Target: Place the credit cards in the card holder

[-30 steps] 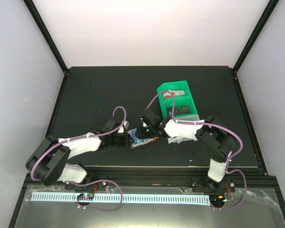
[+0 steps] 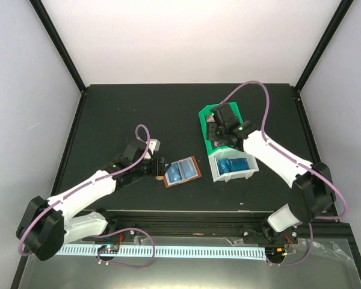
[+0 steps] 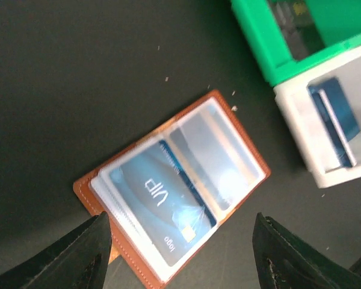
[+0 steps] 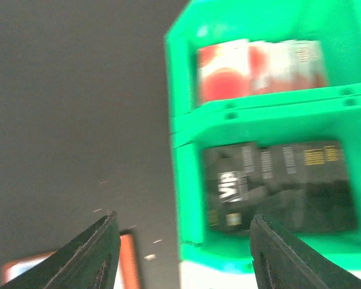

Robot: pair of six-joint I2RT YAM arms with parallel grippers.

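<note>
The brown-edged card holder [image 3: 262, 158] lies open on the table, with clear pockets on both halves. A blue card [image 3: 162, 195] sits in its left pocket; the right clear pocket [image 3: 213, 150] shows no bright card. Over the holder's near left side my left gripper is apart at the fingers, nothing between them. My right gripper hangs above the green bin, likewise open and empty. Black cards [image 4: 277, 186] lie in one green compartment, red and white cards [image 4: 259, 69] in the other. Blue cards [image 2: 233, 165] rest in the white bin.
The green bin [image 4: 189, 180] has raised walls and a divider, and the white bin [image 3: 298, 120] adjoins its near side. A bare strip of black table separates the bins from the holder. The table's left and back are clear.
My right arm has swung away from the holder, back and right, over the green bin. My left gripper has drawn back slightly left. The blue card in the holder is now uncovered.
</note>
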